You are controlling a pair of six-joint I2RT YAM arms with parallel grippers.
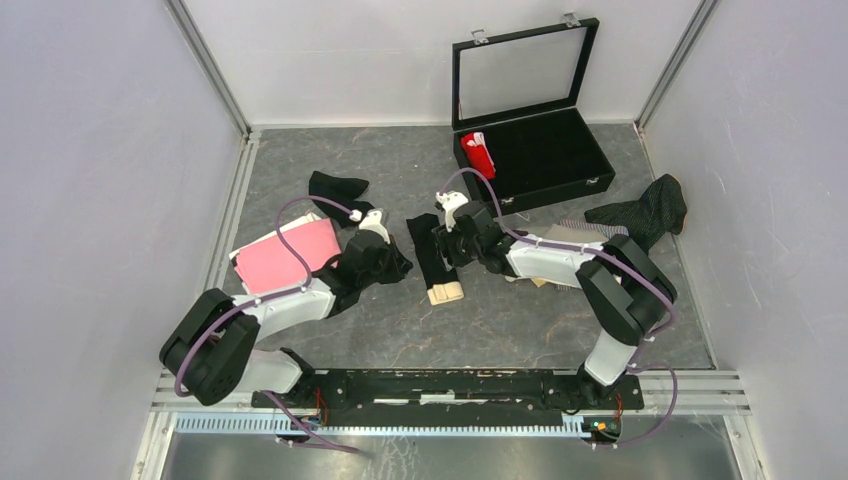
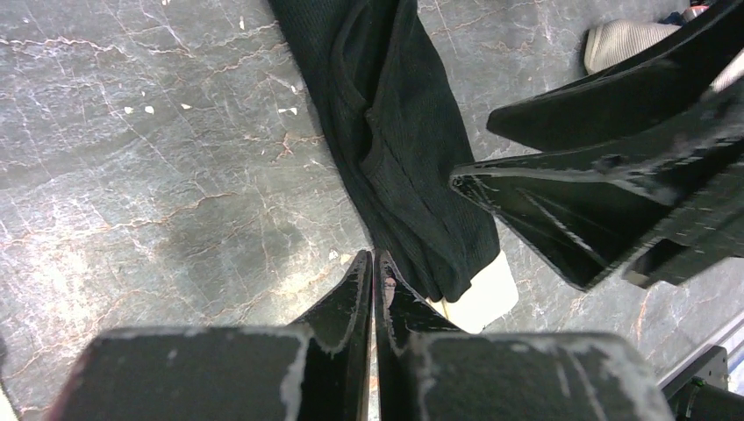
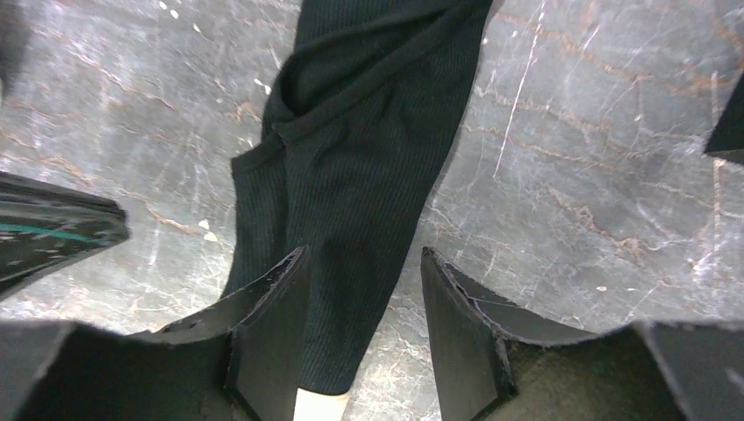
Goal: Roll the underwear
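Note:
The underwear is black with a cream band at its near end. It lies folded into a narrow strip in the middle of the table, and the left wrist view shows its overlapping black layers. My left gripper is just left of the strip, shut, with nothing visible between its fingertips. My right gripper stands part open above the strip; one finger overlaps the cloth in the right wrist view and the other is over bare table. No cloth is pinched there.
An open black box with a red rolled item stands at the back. Pink cloth and dark cloth lie left. Striped dark cloth is at the right. Table in front is clear.

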